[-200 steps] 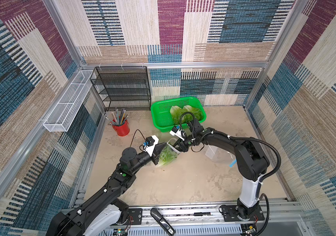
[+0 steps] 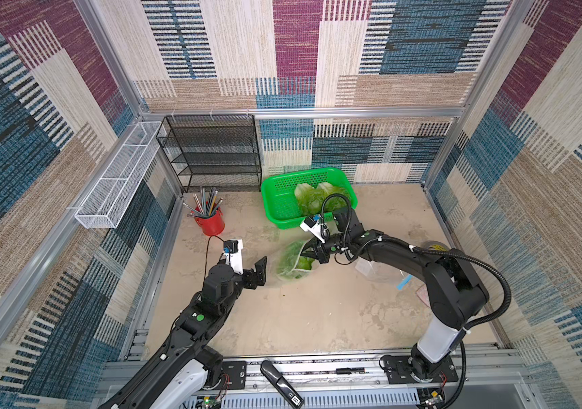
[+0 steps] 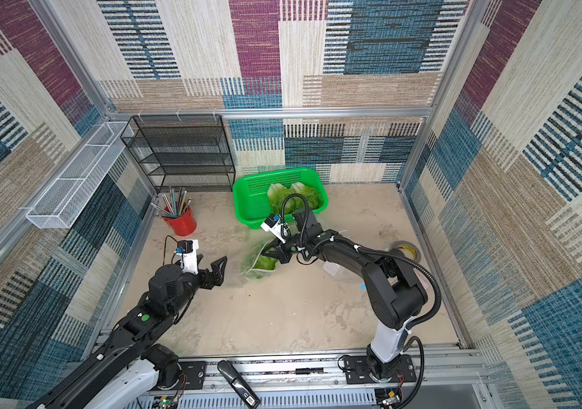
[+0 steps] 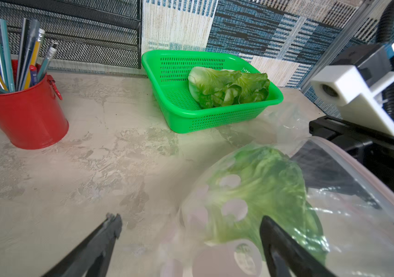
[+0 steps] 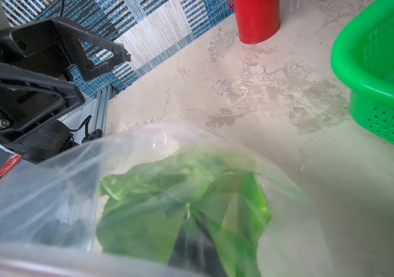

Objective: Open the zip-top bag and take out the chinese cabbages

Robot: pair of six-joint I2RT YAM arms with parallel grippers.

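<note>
A clear zip top bag (image 2: 284, 268) lies on the table with a green chinese cabbage (image 4: 279, 194) inside, its pale-rimmed mouth toward my right arm. My left gripper (image 2: 263, 271) stands open just left of the bag; in the left wrist view nothing sits between its fingers. At the bag's mouth is my right gripper (image 2: 304, 253). Through clear film, the right wrist view shows its dark fingers (image 5: 197, 251) shut, in front of the cabbage leaves. Whether they pinch any film cannot be made out.
Behind the bag stands a green basket (image 2: 271, 212) with leafy cabbage (image 2: 312, 197) in it. A red pail of pens (image 2: 210, 223) is at the back left. Another clear bag (image 2: 376, 270) lies under the right arm. Bare table fills the front middle.
My left gripper has drawn back left, off the bag, and its fingers now stand apart. The right gripper has shifted slightly right at the bag's mouth.
</note>
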